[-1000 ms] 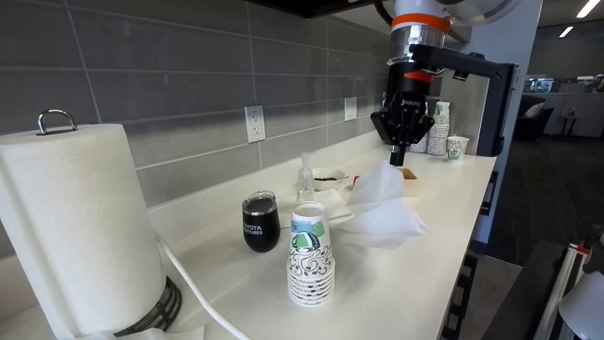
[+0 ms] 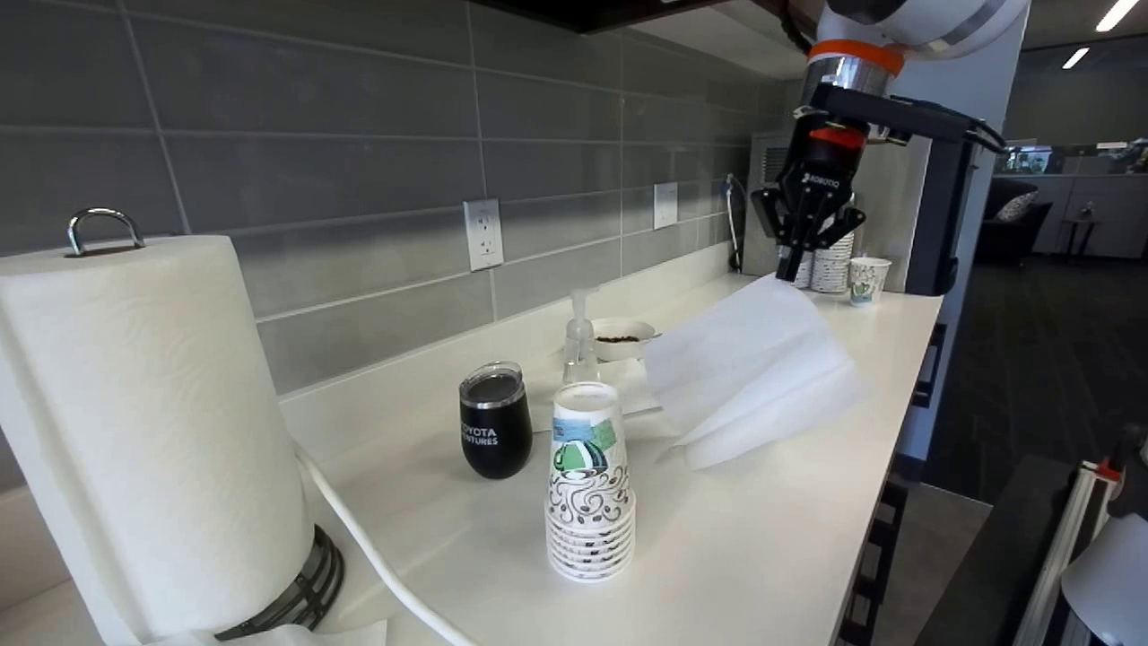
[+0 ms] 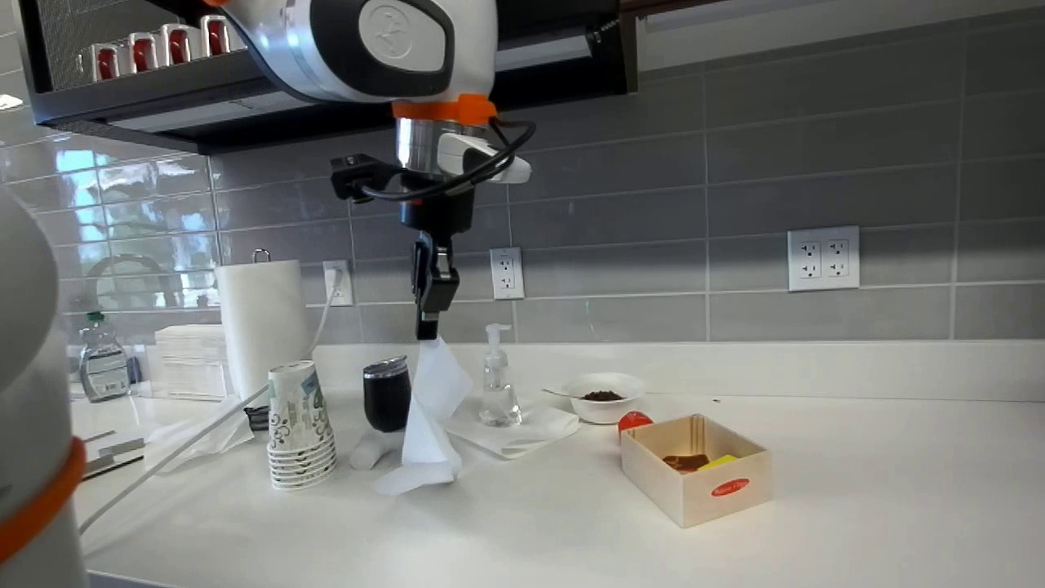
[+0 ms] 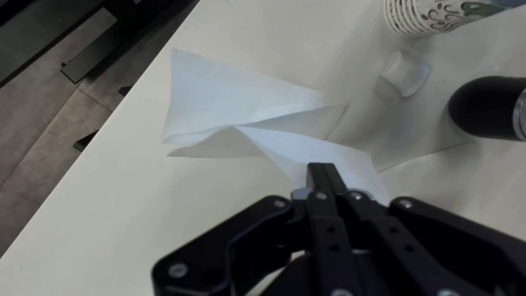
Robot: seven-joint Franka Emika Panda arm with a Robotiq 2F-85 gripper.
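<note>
A white paper sheet (image 2: 753,371) hangs from my gripper (image 2: 788,274), which is shut on its upper edge above the counter. In the second exterior view the sheet (image 3: 428,421) drops in folds from the gripper (image 3: 427,333), its lower end at or close to the countertop. The wrist view has the closed fingers (image 4: 323,180) with the sheet (image 4: 236,93) spreading out beyond them. The exact pinch between the fingertips is too small to make out.
Stacked paper cups (image 3: 299,426), a black tumbler (image 3: 387,394), a small white cup-like piece (image 4: 407,74) and a soap dispenser (image 3: 497,382) stand nearby. A bowl (image 3: 607,395) and wooden box (image 3: 695,470) sit rightward. The right end of the counter (image 3: 901,480) is clear.
The sheet has lifted with it and hangs more stretched out.
</note>
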